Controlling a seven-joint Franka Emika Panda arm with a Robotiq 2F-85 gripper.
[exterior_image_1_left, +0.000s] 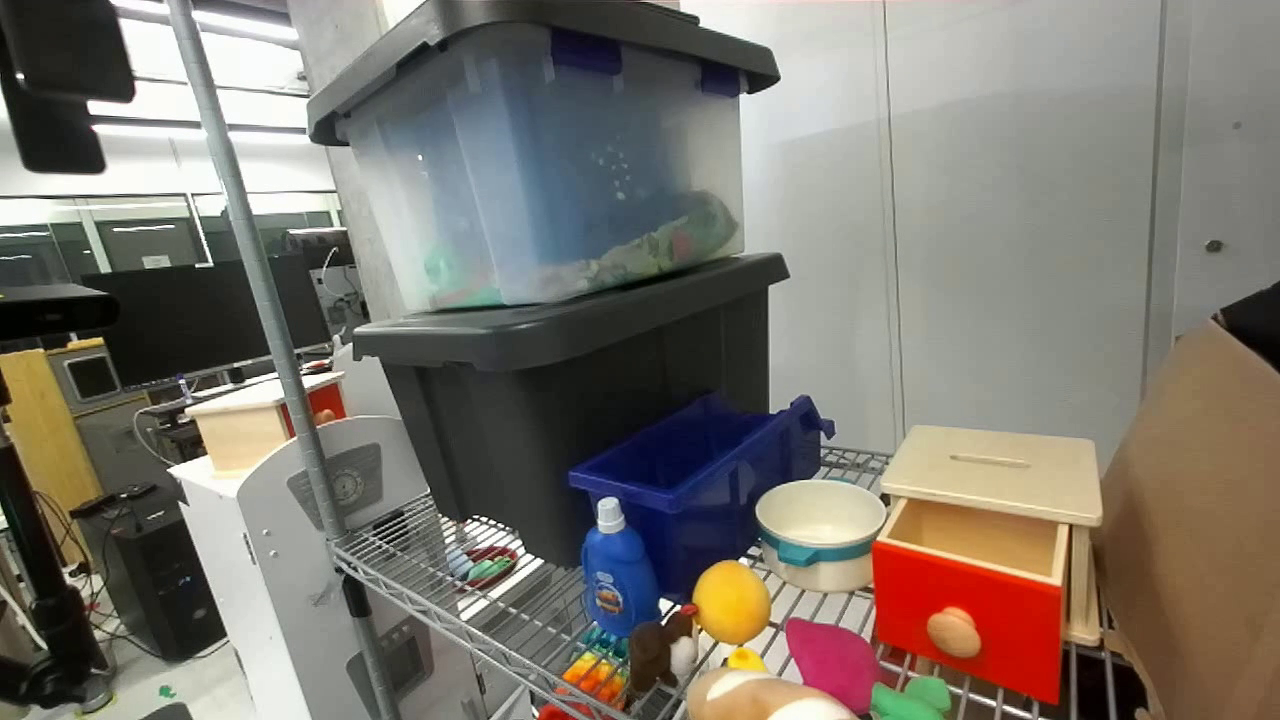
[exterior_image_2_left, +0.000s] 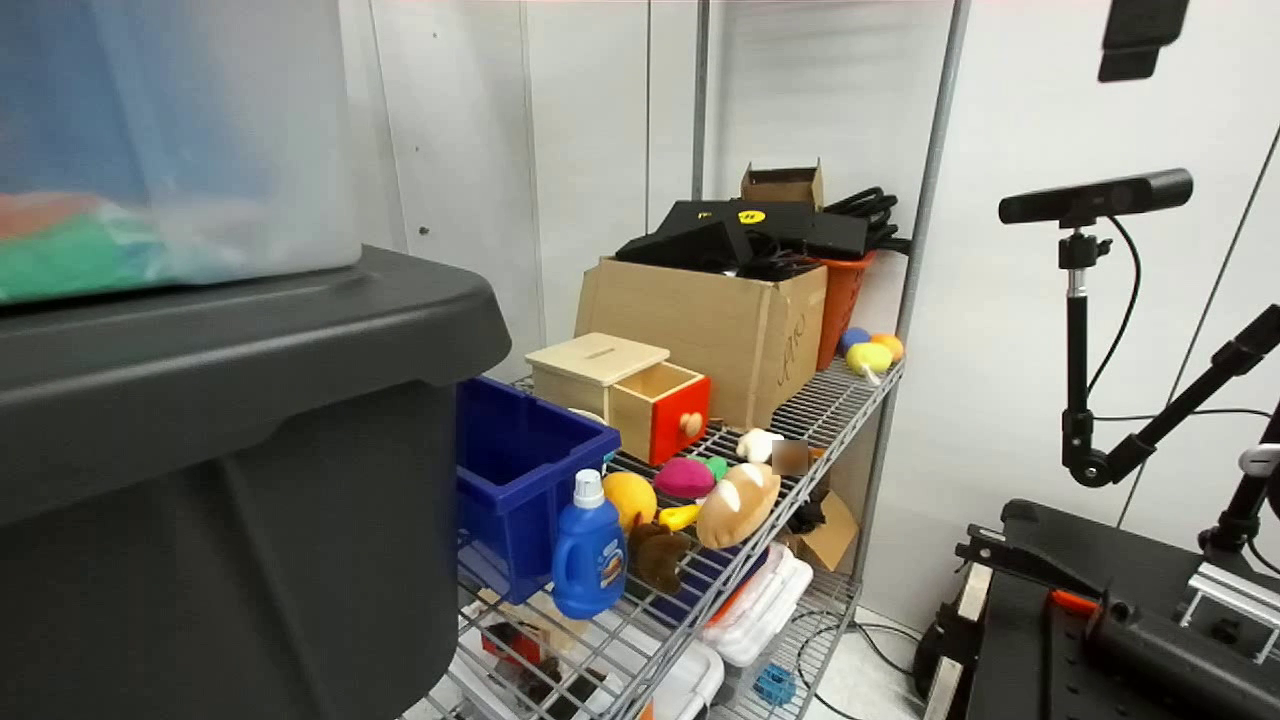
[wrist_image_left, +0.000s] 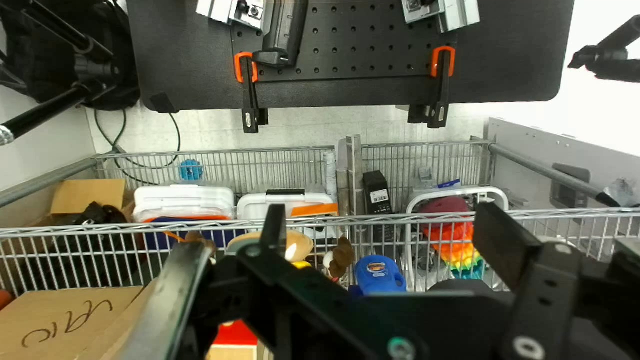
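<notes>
In the wrist view my gripper stands open, its two dark fingers wide apart, with nothing seen between them at the tips; both exterior views show part of it. On the wire shelf, a blue bottle with a white cap (exterior_image_1_left: 620, 570) stands by a blue bin (exterior_image_1_left: 720, 480). Close by are a yellow ball (exterior_image_1_left: 732, 601), a brown toy (exterior_image_2_left: 657, 557), a magenta toy (exterior_image_1_left: 831, 664) and a bread-like toy (exterior_image_2_left: 738, 505). A cream pot (exterior_image_1_left: 822, 564) sits beside a wooden box (exterior_image_1_left: 1002, 462), whose red-fronted drawer (exterior_image_1_left: 918, 612) is pulled out. My gripper's body partly covers the shelf in the wrist view.
Stacked storage bins, a dark one (exterior_image_1_left: 576, 420) below a clear one (exterior_image_1_left: 600, 180), tower beside the blue bin. A cardboard box (exterior_image_2_left: 684, 330) bounds the other side. The shelf's wire edge (wrist_image_left: 150, 227) crosses the wrist view. A black table (wrist_image_left: 342, 93) lies beyond it.
</notes>
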